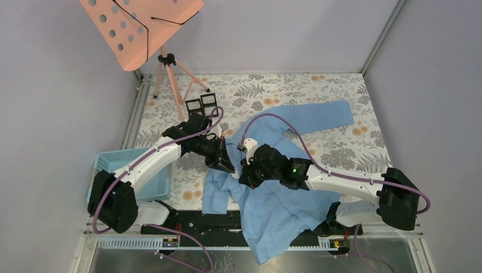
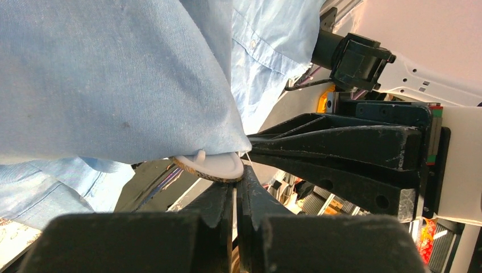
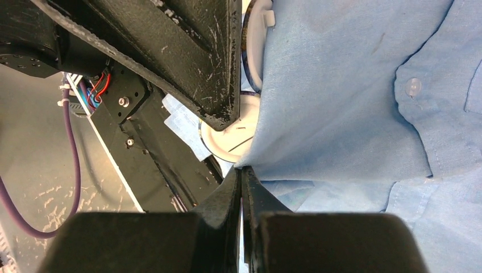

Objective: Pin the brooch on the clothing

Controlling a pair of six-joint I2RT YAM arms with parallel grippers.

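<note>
The blue clothing (image 1: 284,205) is spread over the table, with one part raised between the grippers. In the left wrist view, a round brooch (image 2: 213,166) with a pale back and patterned rim lies against the cloth's lower edge. My left gripper is shut at its rim. In the right wrist view, my right gripper is shut on a corner of the clothing (image 3: 341,102). The brooch's two pale discs show there: an upper disc (image 3: 257,45) beside the cloth and a lower disc (image 3: 224,139) partly behind a left finger (image 3: 219,108). Whether the pin passes through fabric is hidden.
A light-blue basket (image 1: 122,152) stands at the left. Black frames (image 1: 202,104) lie near the pink stand (image 1: 172,82) at the back. Patterned tabletop (image 1: 307,88) is free behind the clothing. Both grippers are very close together.
</note>
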